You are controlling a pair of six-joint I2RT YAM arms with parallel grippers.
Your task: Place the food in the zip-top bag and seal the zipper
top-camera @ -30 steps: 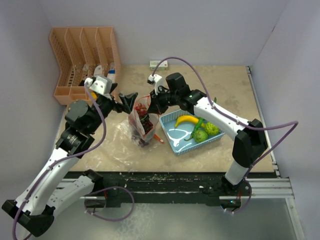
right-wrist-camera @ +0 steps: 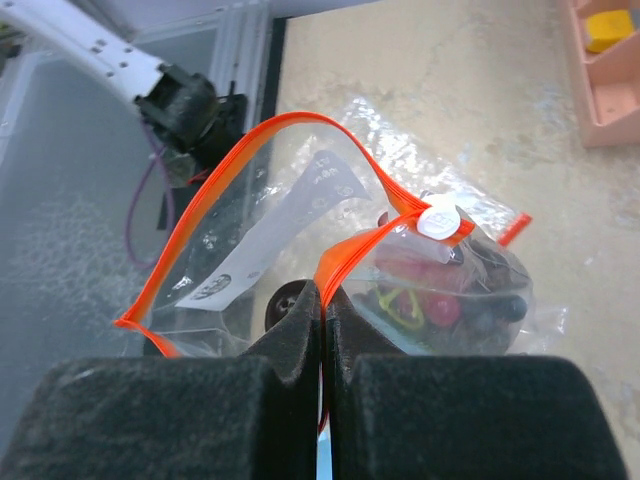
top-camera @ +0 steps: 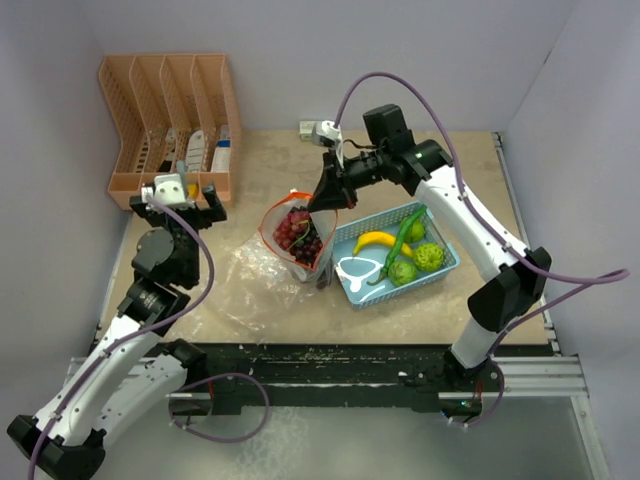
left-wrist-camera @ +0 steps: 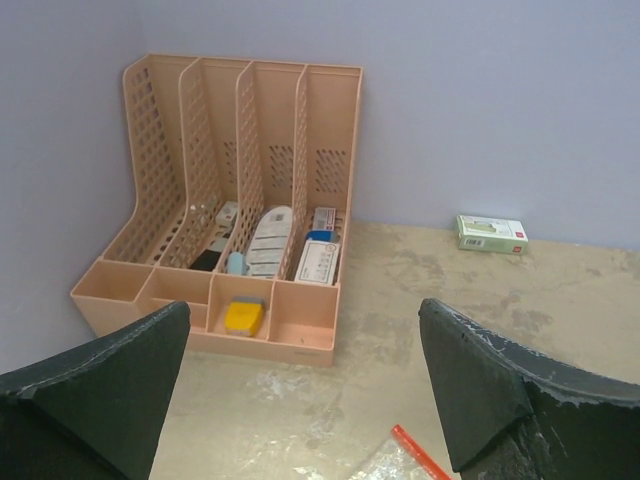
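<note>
A clear zip top bag (top-camera: 322, 250) with an orange zipper rim hangs with its mouth wide, holding red grapes (top-camera: 290, 230) and darker fruit. My right gripper (top-camera: 318, 205) is shut on the bag's orange rim; in the right wrist view the rim (right-wrist-camera: 335, 265) runs down between the fingers. Off to the left of the bag, my left gripper (top-camera: 178, 200) stands open and empty, its fingers (left-wrist-camera: 500, 390) wide apart. A blue basket (top-camera: 450, 262) to the bag's right holds a yellow banana-like piece (top-camera: 375, 239), a green pepper (top-camera: 392, 258) and several round green fruits (top-camera: 429, 257).
A peach divided rack (top-camera: 115, 160) with small items stands at the back left, close to my left gripper. Near the back wall lies a small green-and-white box (left-wrist-camera: 490, 234). Clear plastic film (top-camera: 255, 285) is spread on the front left table.
My left gripper has drawn away from the bag, leftward. The right gripper has moved right with the rim, and the bag's mouth has spread and shifted right toward the basket.
</note>
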